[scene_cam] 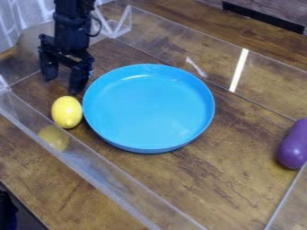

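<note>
My black gripper [65,70] is low over the table at the upper left, its fingers spread open, with nothing visible between them. It is just left of a large blue plate [149,104]. A yellow oval object [66,111] lies below the gripper, beside the plate's left rim.
A purple elongated object [293,144] lies at the far right. Clear plastic walls [118,187] border the wooden table [216,180]. The table's lower part is clear.
</note>
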